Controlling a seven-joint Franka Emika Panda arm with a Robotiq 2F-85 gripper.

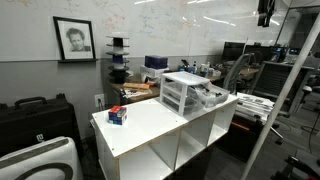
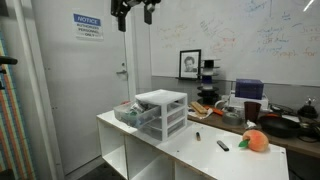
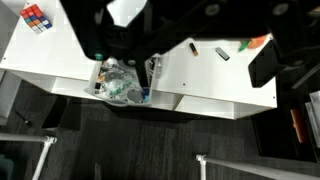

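My gripper [image 2: 134, 18] is high above the white cabinet top [image 2: 200, 158], open, with nothing between its fingers. From the other side, the gripper [image 1: 266, 14] shows near the top, left of centre. Below stands a white drawer unit [image 2: 168, 110] with a clear drawer [image 3: 125, 88] pulled out, small items inside. A colourful cube [image 1: 117, 115] rests at one end of the top. Toward the other end lie an orange round object [image 2: 254, 141], a dark marker-like piece [image 2: 221, 145] and a smaller piece [image 2: 197, 137]. In the wrist view the dark fingers [image 3: 265, 68] are wide apart.
Behind the cabinet, a wooden table [image 2: 290, 142] carries a dark pan [image 2: 280, 125] and other items. A light pole [image 1: 277, 110] stands in front at the right. White cabinet surface [image 1: 150, 122] is otherwise free between the cube and the drawer unit.
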